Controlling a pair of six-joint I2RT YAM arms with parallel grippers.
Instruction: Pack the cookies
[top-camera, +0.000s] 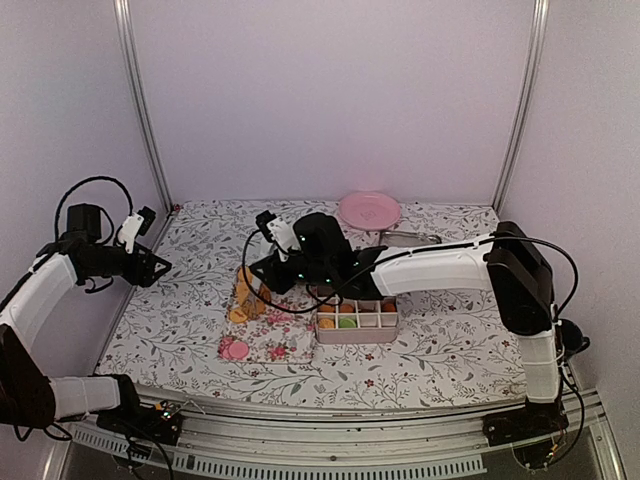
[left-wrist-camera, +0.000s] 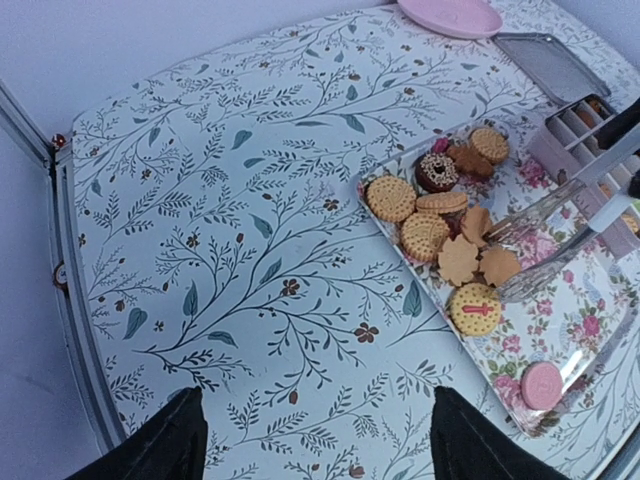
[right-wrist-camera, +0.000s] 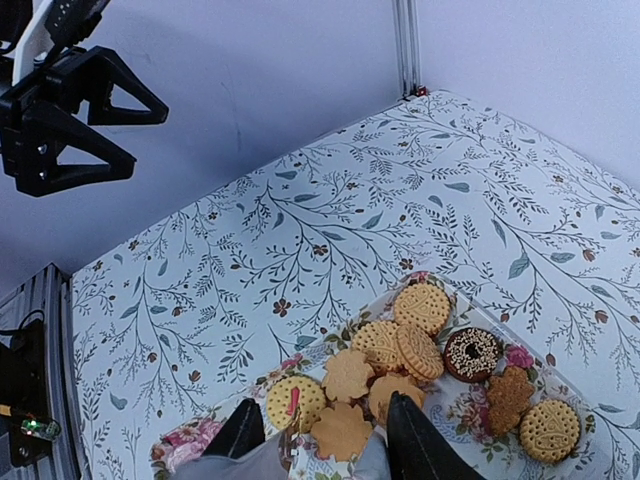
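A floral tray (left-wrist-camera: 580, 330) holds several cookies: round biscuits, flower-shaped ones, a chocolate ring (right-wrist-camera: 470, 354) and a pink cookie (left-wrist-camera: 541, 386). My right gripper reaches low over the flower-shaped cookies (left-wrist-camera: 458, 260) with metal tongs (left-wrist-camera: 530, 275) whose ends are at those cookies; whether they grip one is unclear. A pink compartment box (top-camera: 355, 335) with cookies in its cells stands right of the tray, partly under the right arm. My left gripper (top-camera: 146, 267) hangs part open at the left edge, with nothing between its fingers.
A pink plate (top-camera: 369, 209) and a grey metal tray (left-wrist-camera: 545, 65) lie at the back. The table's left part is clear, as is the area right of the box.
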